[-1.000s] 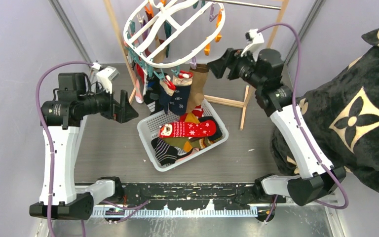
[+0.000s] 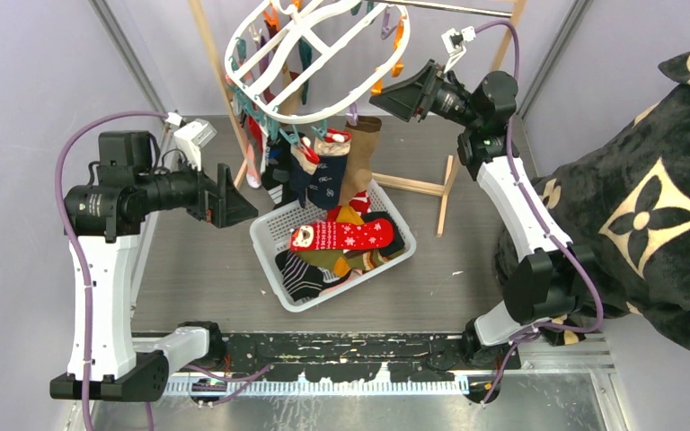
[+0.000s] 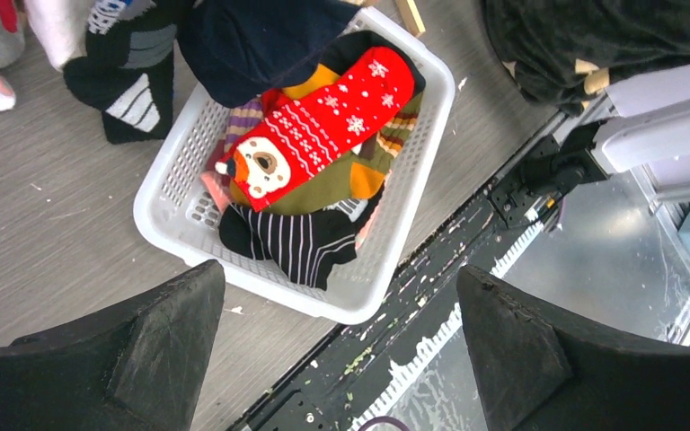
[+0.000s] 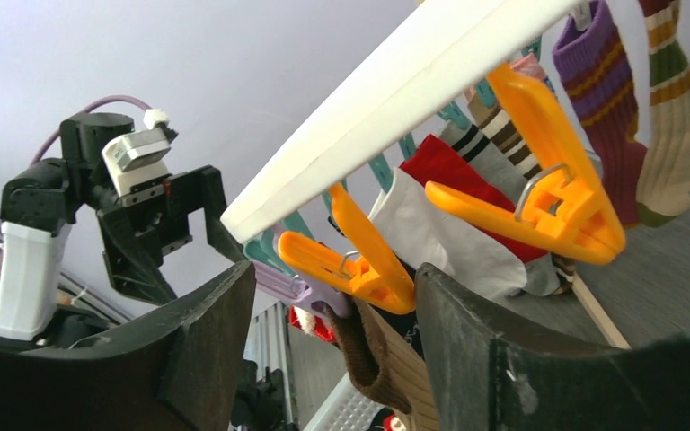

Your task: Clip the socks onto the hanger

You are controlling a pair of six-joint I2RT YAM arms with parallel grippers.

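The white hanger (image 2: 360, 92) hangs at the top of the top view, with coloured clips round its rim. Beside its right side my right gripper (image 2: 406, 95) stands part open. In the right wrist view an orange clip (image 4: 380, 280) appears between its fingers, close to the right finger (image 4: 449, 310); whether they touch I cannot tell. A second orange clip (image 4: 584, 223) hangs farther right. A brown sock (image 2: 361, 154) hangs from a purple clip (image 2: 352, 114). Left of the basket, my left gripper (image 2: 232, 205) is open and empty. A red bear sock (image 3: 323, 126) lies on top in the basket.
The white basket (image 3: 157, 220) on the floor holds several socks, some striped. Navy socks (image 2: 327, 182) hang low over its back edge. A wooden stand leg (image 2: 409, 184) is behind it. A dark patterned cushion (image 2: 584, 197) fills the right side.
My right gripper has come closer to the orange clip at the hanger's rim, its arm swinging left and its fingers narrowing a little. The left gripper has barely shifted. Socks and basket stay put.
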